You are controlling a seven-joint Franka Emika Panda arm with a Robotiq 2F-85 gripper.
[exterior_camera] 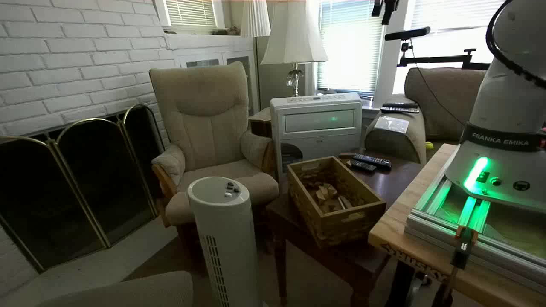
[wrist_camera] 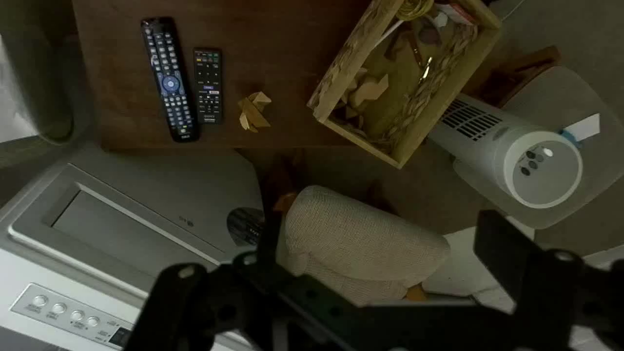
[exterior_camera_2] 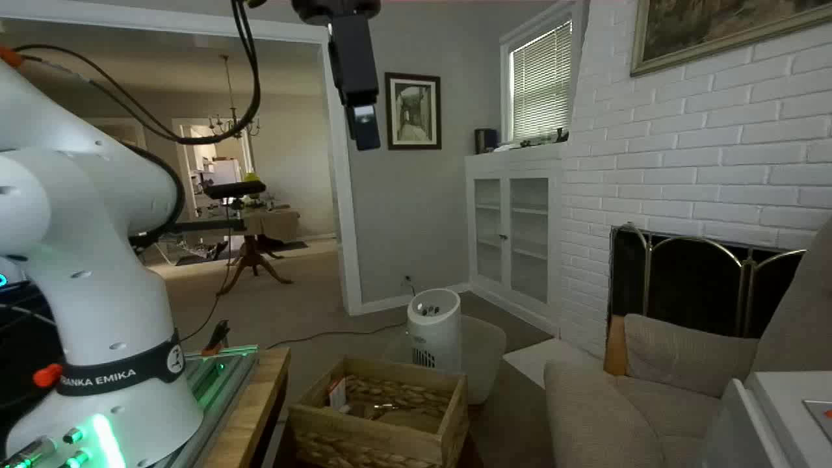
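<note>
My gripper is open, its dark fingers wide apart with nothing between them. It hangs high above the furniture, showing at the top of exterior view 2 and only partly at the top edge of exterior view 1. On the dark wooden table (wrist_camera: 275, 52) lie a long black remote (wrist_camera: 169, 82), a shorter remote (wrist_camera: 208, 87) and a small angular wooden piece (wrist_camera: 254, 111). Beside them stands a wooden box (exterior_camera: 353, 217) with woven sides, holding several wooden pieces (exterior_camera: 327, 194) and other small items, including a coil of yellow cord (wrist_camera: 414, 8).
A white tower fan (exterior_camera: 220, 215) stands close to the box. The white appliance (exterior_camera: 317, 123) and beige armchair (exterior_camera: 204, 117) border the table, and the robot's wooden bench (exterior_camera: 394, 220) is on its other side. Bare tabletop shows between the small wooden piece and the box.
</note>
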